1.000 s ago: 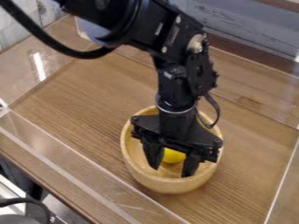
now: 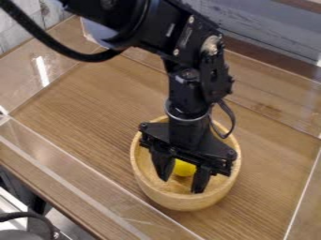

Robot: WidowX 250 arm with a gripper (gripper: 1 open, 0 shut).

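Observation:
The black gripper (image 2: 182,177) reaches down into a tan round bowl (image 2: 189,199) at the lower middle of the camera view. Its fingers are spread at least partly, on either side of a small yellow object (image 2: 185,168) in the bowl, which is mostly hidden behind the gripper. Whether the fingers touch the yellow object is unclear.
The wooden table (image 2: 75,112) is clear to the left and right of the bowl. A pale wall or ledge runs along the back, and a dark cable lies at the lower left edge.

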